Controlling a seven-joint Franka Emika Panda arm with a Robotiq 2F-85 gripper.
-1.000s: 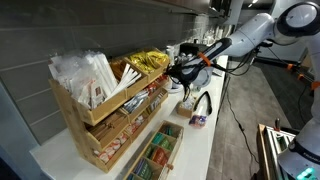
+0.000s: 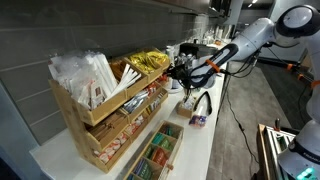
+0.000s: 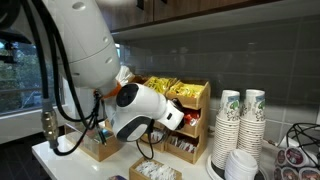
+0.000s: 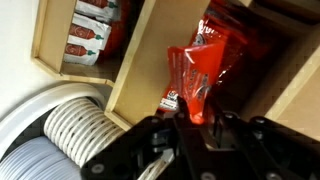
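Note:
In the wrist view a red packet with white print stands up from between the fingertips of my gripper. It looks nearer to the camera than the dark red packets in the wooden compartment behind it. The dark fingers are blurred, and how firmly they stand against the packet does not show. From the second exterior view, the white arm reaches up to the wooden shelf, where red packs show in a compartment. The arm's head hides the fingertips there.
Stacked paper cups stand right of the shelf, close beside the compartment. Several sauce sachets fill the neighbouring compartment. A box with white sachets sits on the counter, and a divided tray lies before the shelf.
The arm near the shelf's far end has shifted slightly and changed its tilt. The shelf, tray and boxes look unmoved.

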